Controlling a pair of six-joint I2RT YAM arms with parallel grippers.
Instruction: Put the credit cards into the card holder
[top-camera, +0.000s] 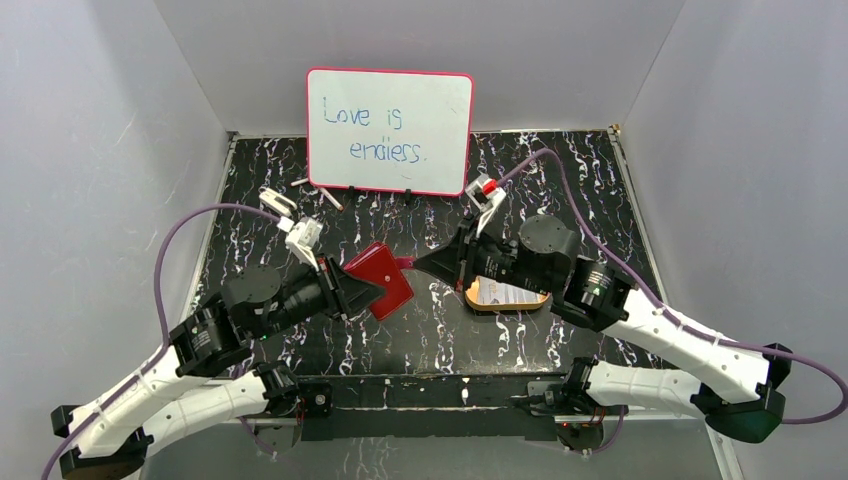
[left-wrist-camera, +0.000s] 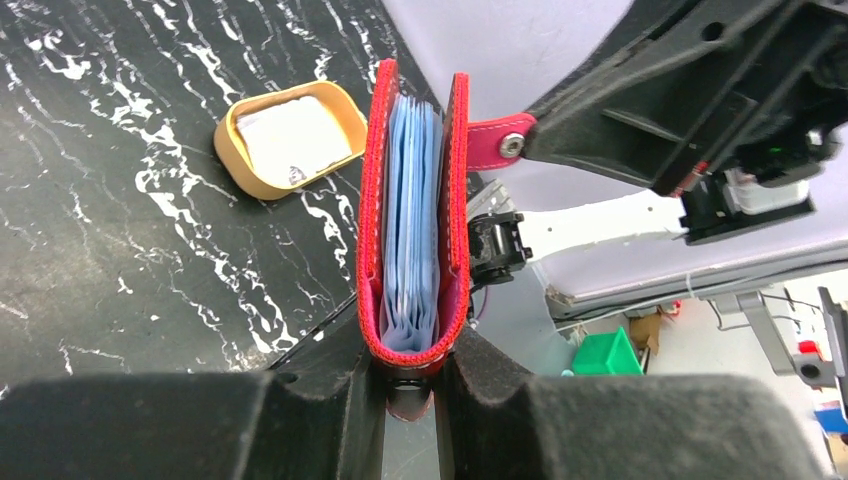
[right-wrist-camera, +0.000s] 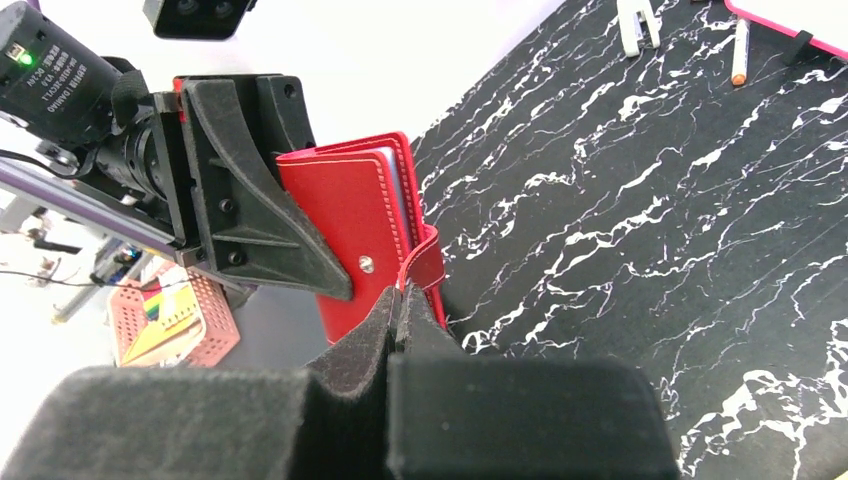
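Observation:
My left gripper (top-camera: 350, 290) is shut on a red card holder (top-camera: 378, 270), lifted over the table. In the left wrist view the holder (left-wrist-camera: 375, 230) stands open at the top, showing several clear sleeves. My right gripper is shut at the holder's snap strap (left-wrist-camera: 485, 142), which sticks out toward it. A yellow tray (left-wrist-camera: 240, 150) with white cards or paper (left-wrist-camera: 290, 135) inside lies on the table, partly hidden under the right arm in the top view.
A whiteboard (top-camera: 390, 110) stands at the back. A white stapler-like object (top-camera: 276, 202) and markers (right-wrist-camera: 739, 50) lie at the back left. The black marble table (right-wrist-camera: 600, 230) is otherwise largely clear.

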